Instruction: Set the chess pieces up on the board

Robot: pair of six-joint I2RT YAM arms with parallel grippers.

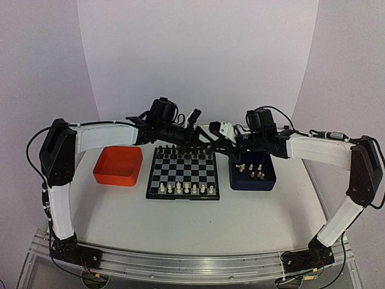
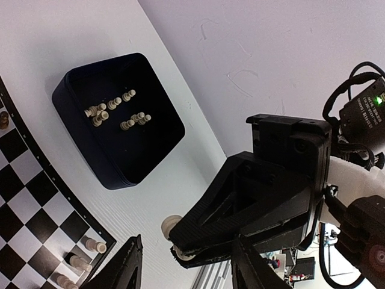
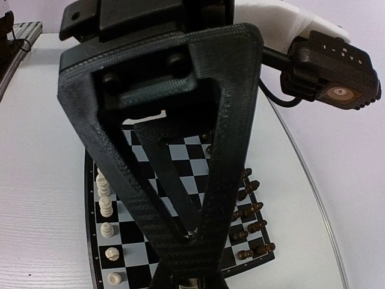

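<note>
The chessboard [image 1: 183, 171] lies mid-table, with white pieces [image 1: 186, 188] along its near side and dark pieces [image 1: 174, 153] along the far side. Above its far right corner the two grippers meet. My right gripper is shut on a white chess piece [image 2: 171, 225], whose ends show on both sides of the fingertips in the left wrist view. My left gripper stands open, its two fingers on either side of that piece without visibly closing on it. In the right wrist view the left gripper hides much of the board.
Several white pieces [image 1: 252, 175] lie in the dark blue bin [image 1: 252, 186] right of the board. An empty orange bin [image 1: 116, 179] stands at the left. The near table [image 1: 180, 223] is clear.
</note>
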